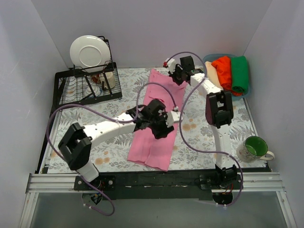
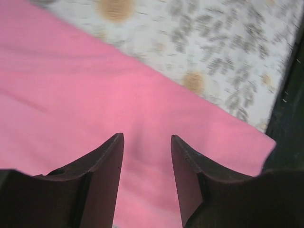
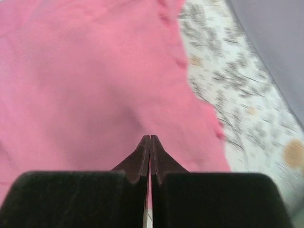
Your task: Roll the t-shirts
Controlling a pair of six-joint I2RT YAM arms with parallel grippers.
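A pink t-shirt (image 1: 152, 149) lies as a long folded strip on the patterned table, running from the back wall to near the front edge. Over its middle hovers my left gripper (image 1: 165, 129); the left wrist view shows its fingers (image 2: 105, 173) apart, with pink cloth (image 2: 142, 104) beneath and nothing held between them. At the shirt's far end is my right gripper (image 1: 175, 79). Its fingertips (image 3: 142, 151) meet in the right wrist view, with no cloth visible between them and the shirt (image 3: 90, 90) spread below.
A blue basket (image 1: 250, 91) at the back right holds rolled cloths, orange (image 1: 222, 71), green (image 1: 240, 75) and cream. A black dish rack (image 1: 61, 92) with a white plate (image 1: 89, 51) stands back left. A green-lined mug (image 1: 255, 148) sits front right. Table is otherwise free either side of the shirt.
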